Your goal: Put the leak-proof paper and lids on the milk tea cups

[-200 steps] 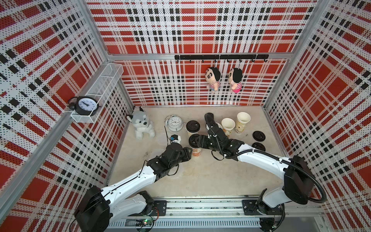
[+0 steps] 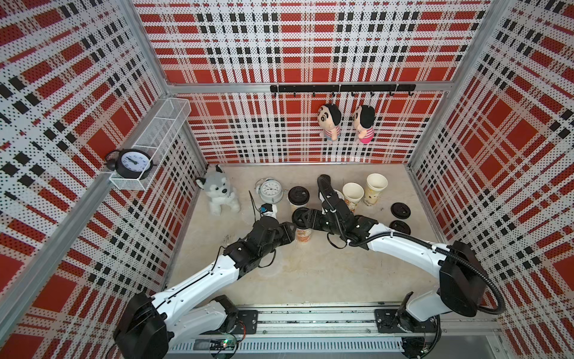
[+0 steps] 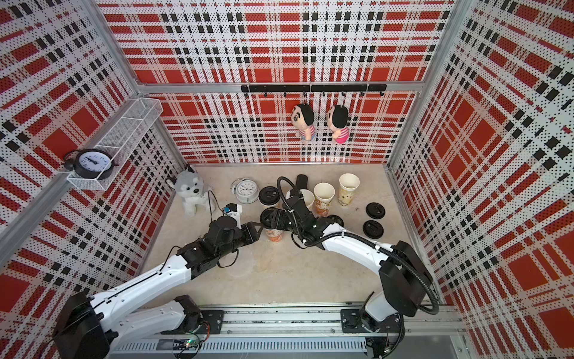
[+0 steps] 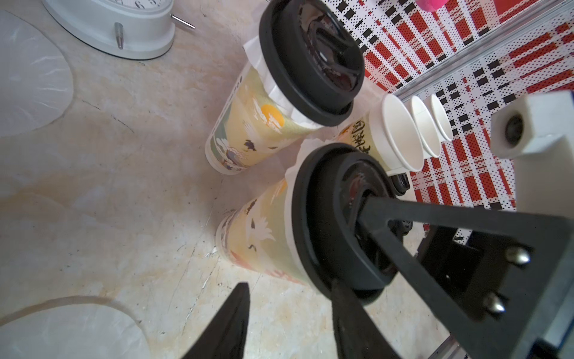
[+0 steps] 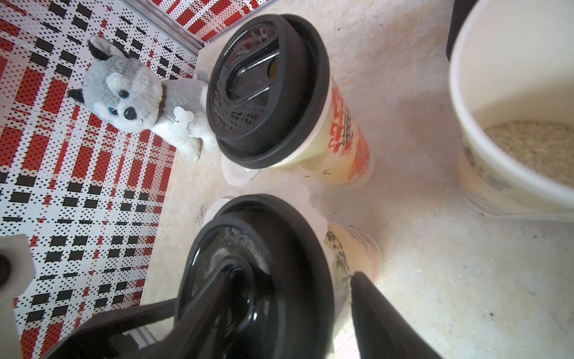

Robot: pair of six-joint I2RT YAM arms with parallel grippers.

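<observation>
The front cup (image 4: 257,233) wears a black lid (image 5: 281,281) with white paper showing under its rim; my right gripper (image 2: 308,220) is shut on that lid. Behind it a second cup (image 5: 343,143) has a black lid (image 4: 311,53) over a paper sheet. My left gripper is part open beside the front cup, nothing visible between its fingers. Round paper sheets (image 4: 65,338) lie flat on the table in the left wrist view. Open paper cups (image 2: 376,185) stand at the back right, one holding grain.
A husky plush (image 2: 218,191) and white clock (image 2: 272,190) sit at the back left. Loose black lids (image 3: 375,210) lie at the right. The front of the table (image 2: 323,275) is clear.
My left arm has shifted slightly upward in the top left view beside the front cup. The right arm shows no visible change.
</observation>
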